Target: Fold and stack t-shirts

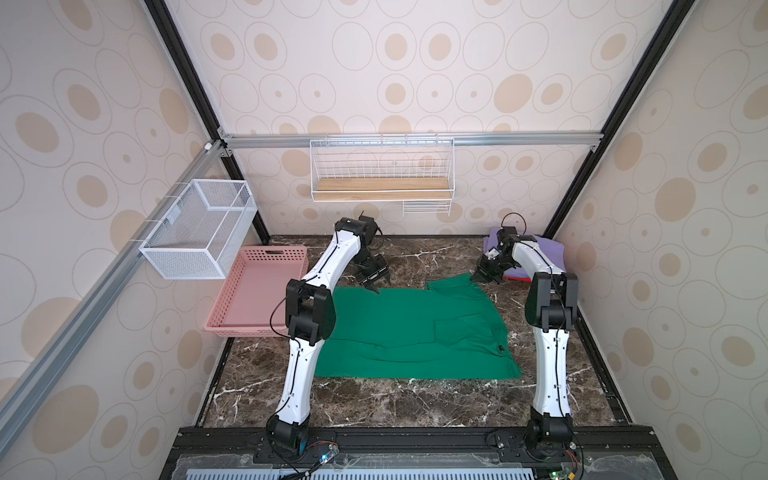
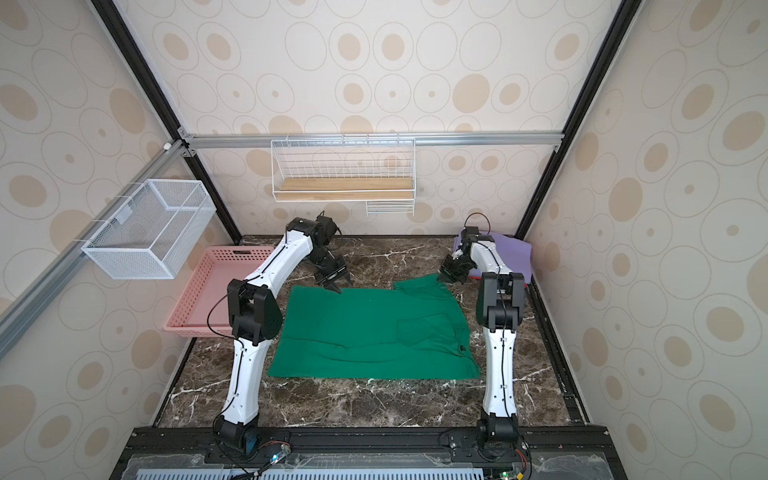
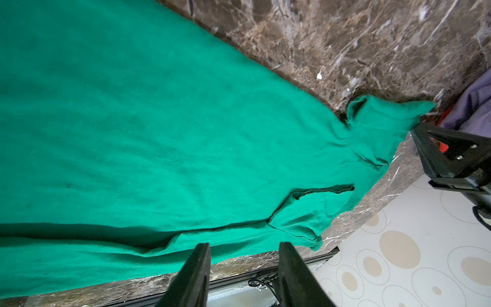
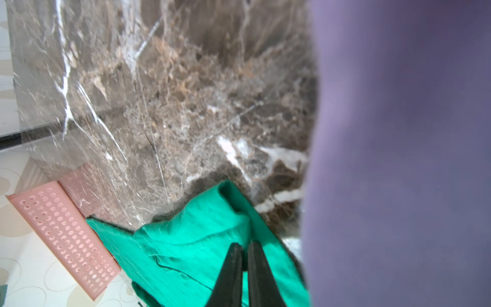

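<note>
A green t-shirt [image 1: 392, 316] lies spread sideways across the table, with a long crease along its near side and one sleeve turned out at the far right. Above its far edge, my left gripper stands open, nothing between its fingers. At the far-right sleeve is my right gripper; its fingers are almost together, with a bit of the sleeve [image 4: 204, 220] pinched at their tips. In the left wrist view the right gripper's fingers [image 3: 429, 140] touch the edge of that sleeve.
A folded purple cloth [image 1: 552, 249], with something red under it, lies at the back right, close to the right gripper. A pink basket [image 1: 216, 316] stands on the left. White wire baskets hang on the walls. Bare marble runs along the front.
</note>
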